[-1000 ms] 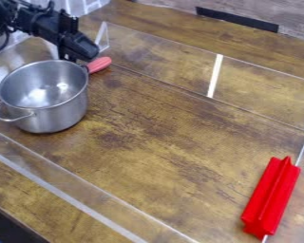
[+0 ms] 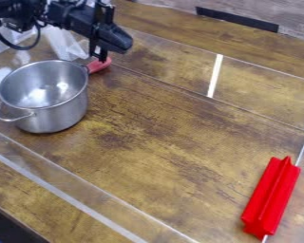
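The black gripper (image 2: 102, 49) hangs at the upper left, just above a small red object (image 2: 99, 65) behind the pot; its fingertips are small and dark, and it looks shut with nothing visible between them. A steel pot (image 2: 43, 95) with side handles stands on the wooden table at the left, below the arm. The red object is partly hidden by the gripper and pot.
A long red item (image 2: 272, 196) lies at the lower right. Whitish material stands behind the arm at the upper left. Tape strips (image 2: 216, 76) mark the table (image 2: 180, 152), whose middle and right are mostly clear.
Since a second ago the gripper has moved right, over the red object behind the pot. The pot is unmoved.
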